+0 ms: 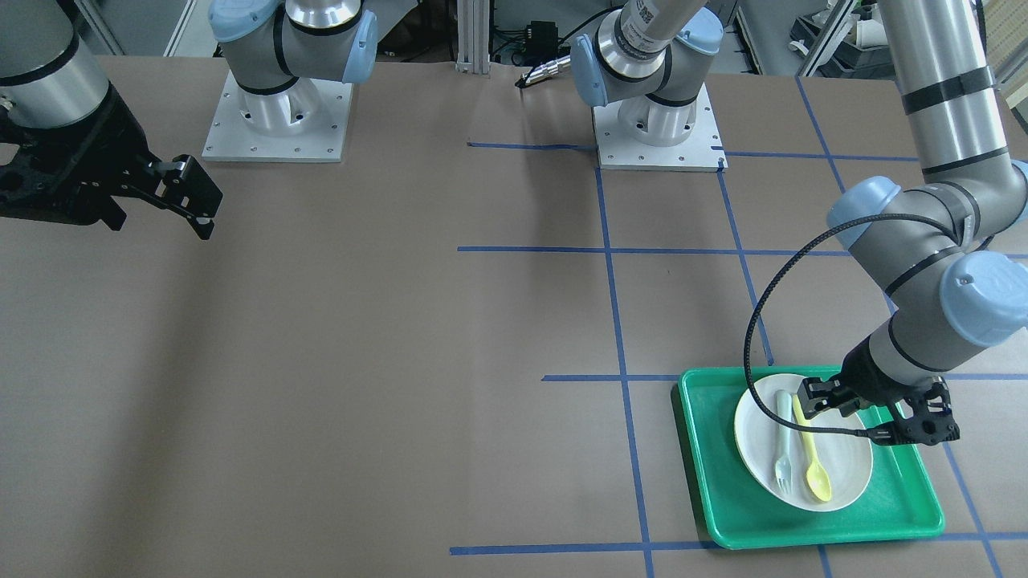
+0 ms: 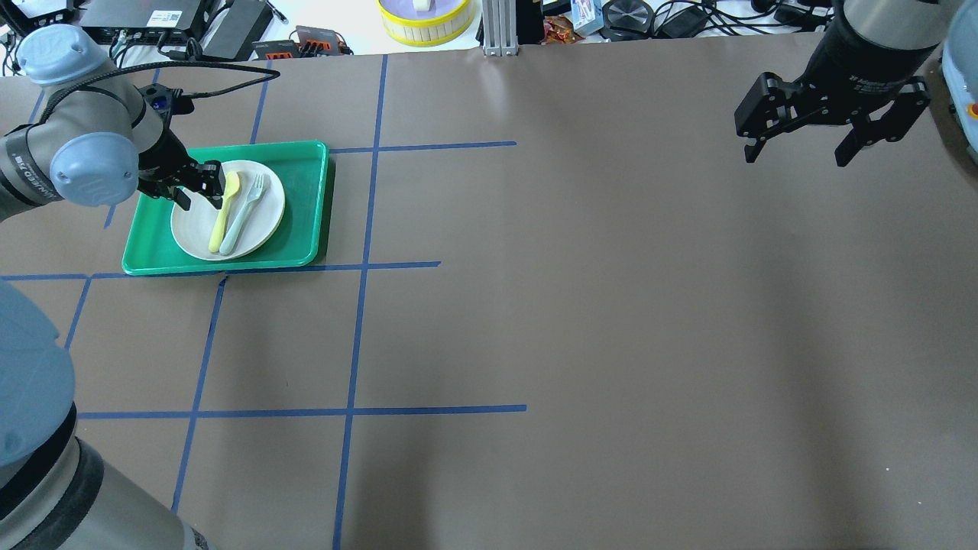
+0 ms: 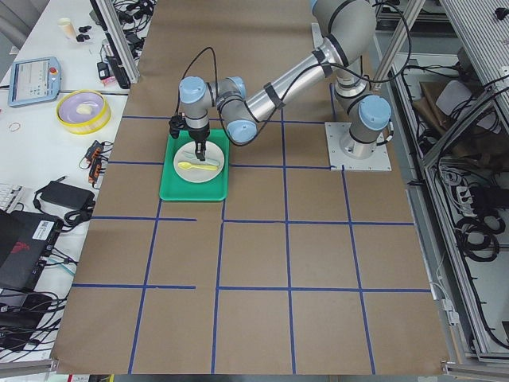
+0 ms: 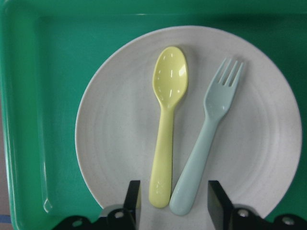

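A green tray [image 1: 713, 462] holds a white plate [image 4: 115, 120], on which a yellow spoon [image 4: 161, 158] and a pale mint fork [image 4: 197, 158] lie side by side. My gripper hangs low over the plate at the handle ends, its fingers apart on either side of the two handles, open with nothing gripped. In the front view its body hides part of the tray's back edge.
The taped table [image 1: 385, 366] is largely bare around the tray. Another arm's black gripper [image 2: 825, 119] hangs at the opposite side, and further arm bases stand at the back. Cables and equipment lie beyond the table's edge.
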